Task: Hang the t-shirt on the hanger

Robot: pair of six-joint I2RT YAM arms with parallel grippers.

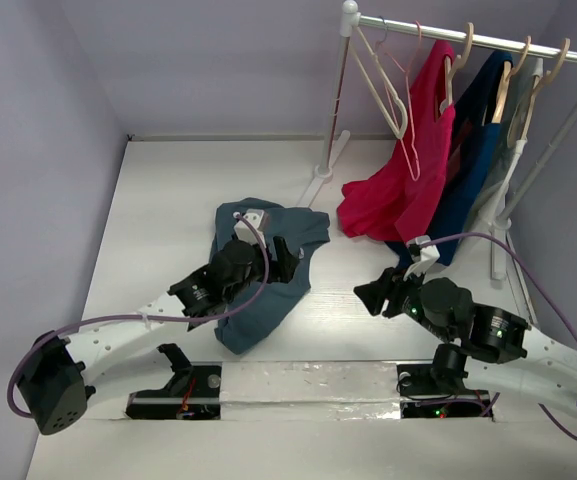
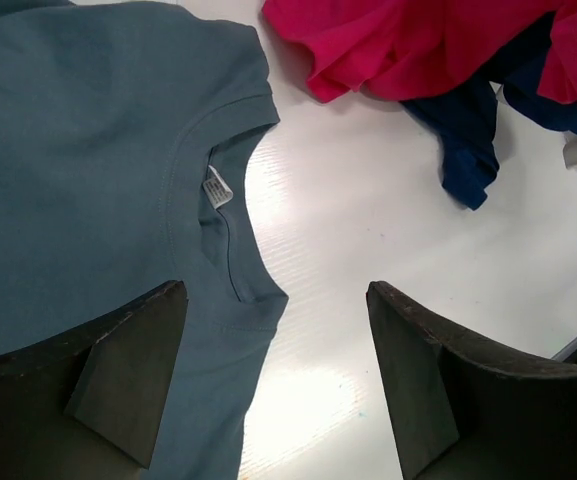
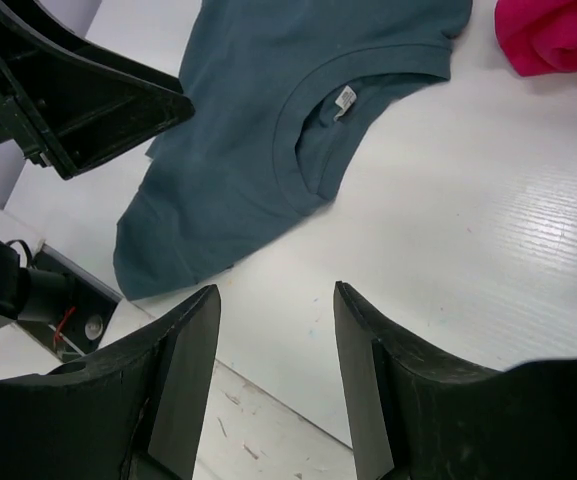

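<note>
The blue-grey t shirt (image 1: 258, 295) lies flat on the table, and its neck opening with a white label (image 2: 217, 187) faces right. My left gripper (image 1: 286, 260) hovers over the shirt near that collar; its fingers are open with nothing between them. On the rack's left end hang an empty pale hanger (image 1: 380, 88) and an empty pink hanger (image 1: 414, 150). To the right of the shirt, above bare table, my right gripper (image 1: 373, 297) is open and empty. In the right wrist view the collar (image 3: 298, 130) shows clearly, apart from the fingers.
The white clothes rack (image 1: 423, 29) stands at the back right. A red garment (image 1: 398, 190) and a navy garment (image 1: 473, 165) hang from it, their lower ends on the table. Bare table lies between shirt and right gripper.
</note>
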